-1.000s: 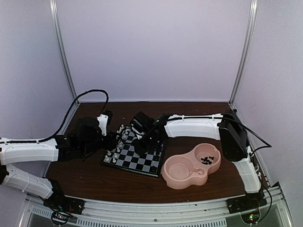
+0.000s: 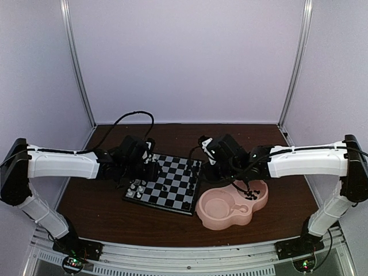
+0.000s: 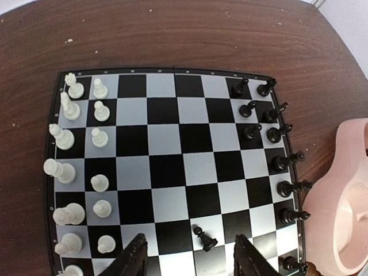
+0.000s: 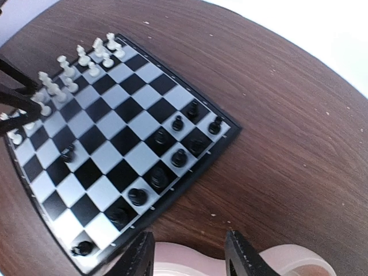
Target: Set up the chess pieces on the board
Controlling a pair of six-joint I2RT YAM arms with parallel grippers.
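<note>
The chessboard (image 3: 172, 164) carries white pieces (image 3: 69, 214) in two rows along one edge. Along the opposite edge stands a row of black pieces (image 3: 288, 215), with three black pawns (image 3: 247, 108) in front of part of it. A single black pawn (image 3: 205, 238) is out in the open squares, looking tipped over. My left gripper is open above the board, that pawn showing between and beyond its fingers. Over the board's right side and the pink tray, my right gripper has its fingers apart, nothing visible between them but tray and table.
The pink tray (image 2: 203, 217) sits right of the board, with several black pieces (image 2: 251, 195) in its right compartment. Part of the left arm (image 4: 14, 98) enters the right wrist view at the left. Bare brown table (image 2: 103, 221) surrounds the board.
In the top view my right arm has drawn back rightward from over the board toward the tray. My left arm has moved rightward, farther over the board.
</note>
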